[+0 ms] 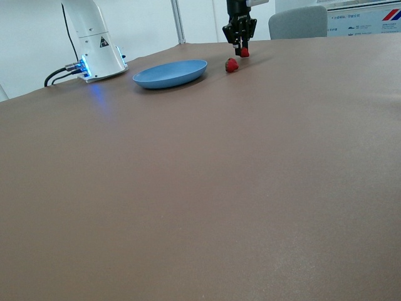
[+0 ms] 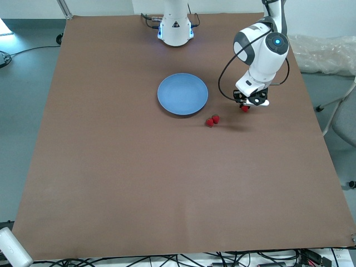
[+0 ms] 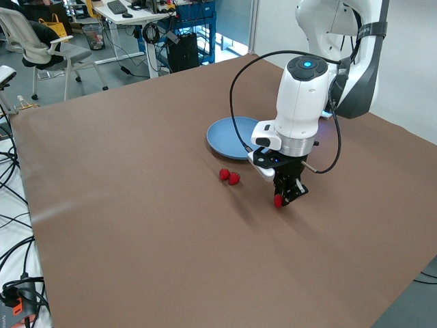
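Note:
My black gripper (image 2: 245,103) is low on the brown table (image 2: 167,167), right of a blue plate (image 2: 182,93), at a strawberry (image 3: 278,200) that peeks red from under it; in the top view this berry (image 1: 244,52) sits between or beside the fingers, and I cannot tell whether they grip it. Two more strawberries (image 2: 209,122) (image 2: 216,119) lie close together between plate and gripper, just in front of the plate's right side in the left view.
A white robot base (image 2: 175,30) with cables stands at the back behind the plate. The front and left of the table are bare. Cables (image 3: 13,171) run outside the table edge, and chairs stand beyond it.

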